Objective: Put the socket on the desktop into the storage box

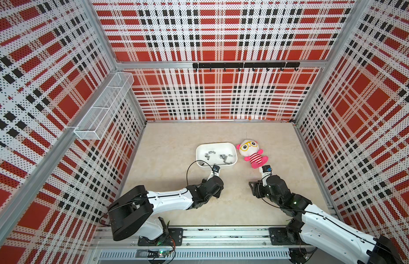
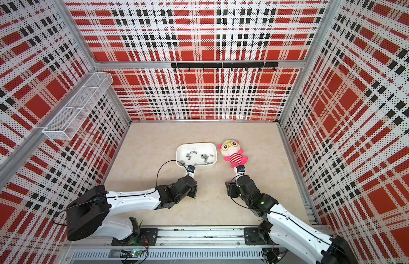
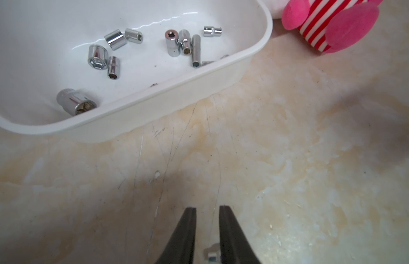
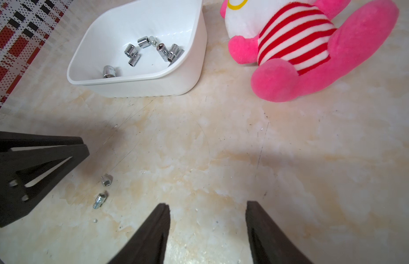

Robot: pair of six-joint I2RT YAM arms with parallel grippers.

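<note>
The white storage box (image 1: 198, 154) holds several silver sockets (image 3: 172, 42). On the desktop lie two small silver sockets, one (image 4: 106, 180) nearer the box and another (image 4: 100, 200) just in front of it. My left gripper is low over the desk in front of the box, its fingertips a narrow gap apart. Bare desk shows between those tips, and part of a small socket (image 3: 212, 255) appears farther down between the fingers; whether they grip it is unclear. My right gripper is open and empty above the desk, to the right.
A pink-and-white plush toy (image 4: 297, 39) lies right of the box, just beyond my right gripper. The left fingers (image 4: 50, 169) reach into the right wrist view, close to the loose sockets. Between the two grippers, the desk is clear except for the two small sockets close to the left fingers.
</note>
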